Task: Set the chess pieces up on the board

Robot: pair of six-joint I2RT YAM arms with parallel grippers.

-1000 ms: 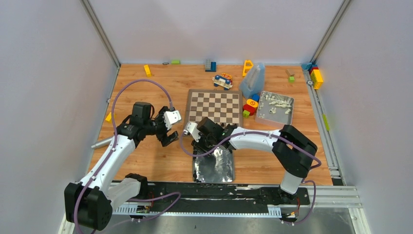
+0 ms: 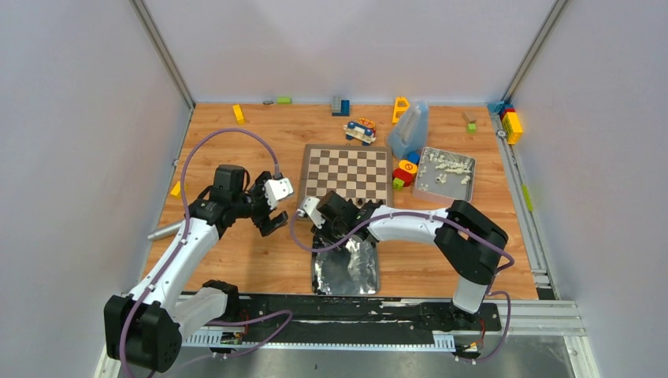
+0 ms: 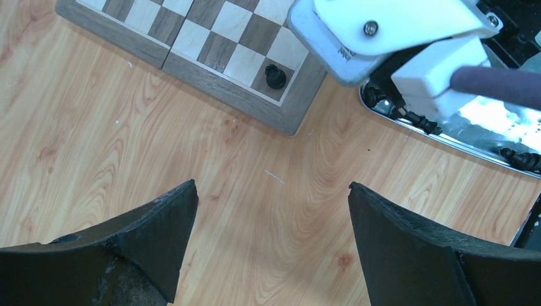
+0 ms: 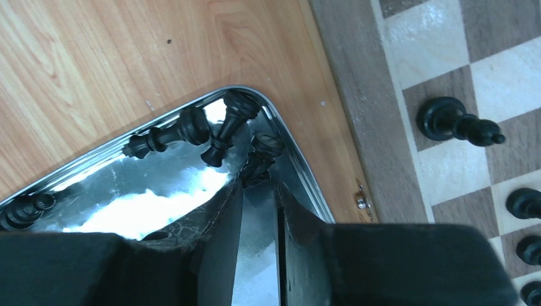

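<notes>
The chessboard (image 2: 346,169) holds black pieces along its near side, among them a black piece (image 4: 446,121) standing near the edge and a black pawn (image 3: 275,77) on a corner square. Below the board lies a metal tray (image 2: 344,276) with black pieces lying in it. My right gripper is low over the tray's corner, fingertips close together at a jumbled black piece (image 4: 260,156); whether they grip it is unclear. My left gripper stands open over bare wood left of the board, empty.
A metal tray of white pieces (image 2: 444,173) is right of the board, with toy blocks (image 2: 406,173) and a blue bag (image 2: 408,130) between. A toy car (image 2: 359,132) sits behind the board. Wood is clear at left front.
The right arm has shifted slightly, its elbow moving a little left, with the gripper staying over the tray's far corner. The left arm has not moved.
</notes>
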